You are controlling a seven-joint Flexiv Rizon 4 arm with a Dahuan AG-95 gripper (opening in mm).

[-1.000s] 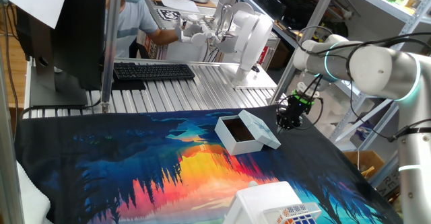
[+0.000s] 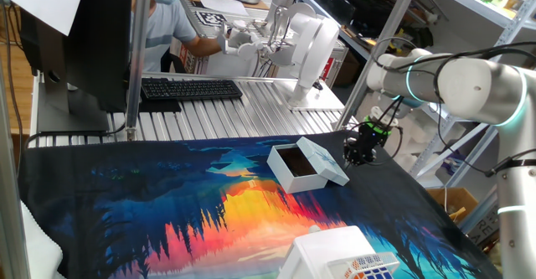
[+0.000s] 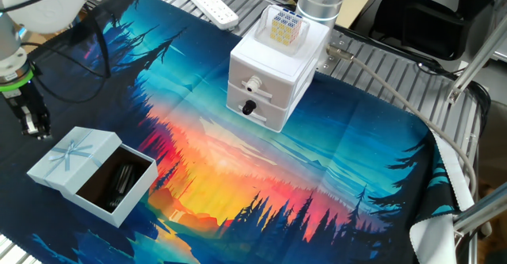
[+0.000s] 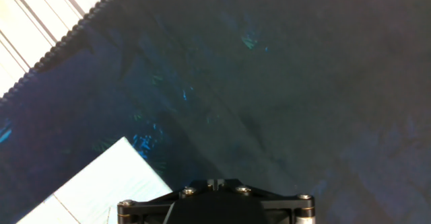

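A pale blue gift box (image 2: 295, 178) stands uncovered on the printed cloth. Its lid (image 3: 75, 158), tied with a ribbon bow, rests askew against one side of the box and partly over it. Something dark with shiny edges (image 3: 121, 180) lies inside; I cannot tell what it is. My gripper (image 3: 37, 131) hangs beside the lid, apart from it, above the dark end of the cloth. In the wrist view the gripper is shut, its fingertips together with nothing visible between them. A pale corner of the lid (image 4: 111, 177) shows at lower left there.
A small white drawer unit (image 3: 269, 70) with two knobs stands across the cloth, a patterned cube (image 3: 283, 28) on top. Behind it lies a power strip (image 3: 212, 6). A keyboard (image 2: 191, 89) lies on the slatted table and a person sits beyond it. The cloth's bright middle is clear.
My gripper has shifted and turned slightly beside the lid. The box, its lid and the drawer unit have stayed in place.
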